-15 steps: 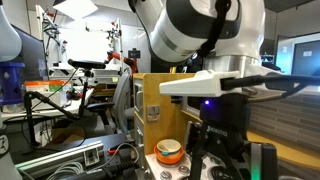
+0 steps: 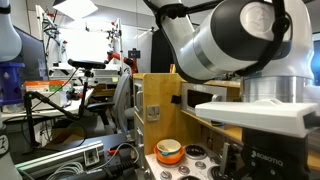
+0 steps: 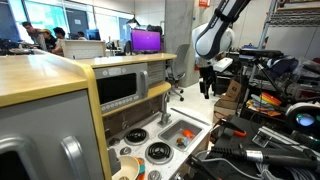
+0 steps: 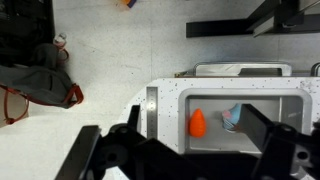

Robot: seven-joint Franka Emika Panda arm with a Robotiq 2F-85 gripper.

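Note:
My gripper body (image 2: 268, 160) fills the lower right of exterior view 1, its fingers out of frame. In the wrist view my gripper stands open, its dark fingers wide apart, with nothing seen held between them. Beyond that gap lies a grey sink (image 4: 230, 96) holding an orange object (image 4: 197, 123) and a small bluish-white object (image 4: 232, 117). The sink (image 3: 181, 121) and the orange object (image 3: 187, 133) also appear in exterior view 2. A cream and orange bowl (image 2: 168, 148) sits near the stove in exterior view 1.
Burners (image 3: 158, 152) line the counter beside the sink. A microwave (image 3: 118, 86) and wooden cabinet (image 2: 157, 103) stand along the back. A faucet stands at the sink's back edge. A dark bag (image 4: 40, 75) lies on the floor past the counter.
My arm has come closer to the camera in exterior view 1, with the gripper body moving right and downward. The fingers, visible about a second ago, have left exterior view 1. The bowl has not moved.

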